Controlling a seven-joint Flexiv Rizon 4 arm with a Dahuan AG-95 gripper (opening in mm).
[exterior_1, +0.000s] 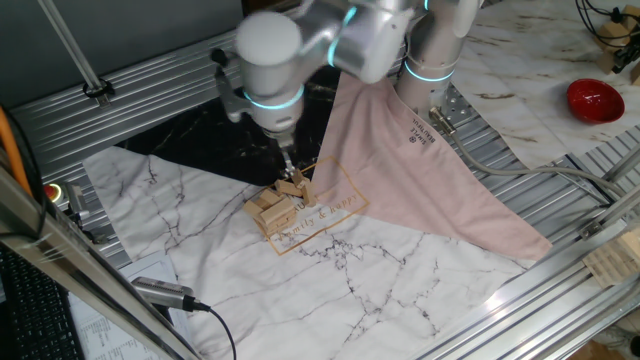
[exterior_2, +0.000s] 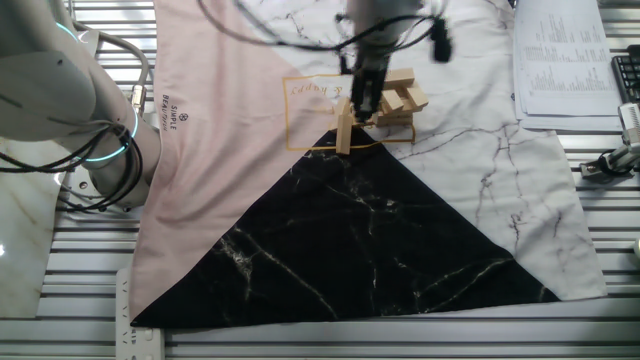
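Note:
Several pale wooden blocks (exterior_1: 268, 213) are heaped on the cloth, over one end of the gold printed frame. Exterior view 2 shows the same pile (exterior_2: 402, 92), some pieces lying at angles across others. At its side, a separate long block (exterior_2: 344, 136) reaches onto the black part of the cloth. My gripper (exterior_1: 291, 172) points down just over the black-side edge of the pile. From the other side the gripper (exterior_2: 368, 106) is dark and blurred, in front of some blocks. Whether its fingers are apart, or touch a block, cannot be made out.
The patterned cloth (exterior_1: 340, 285) is bare across its white marble front and the pink part (exterior_1: 375, 150). A red bowl (exterior_1: 596, 101) stands far right. A metal post (exterior_1: 75, 245) and a cabled device (exterior_1: 165, 293) are at the left.

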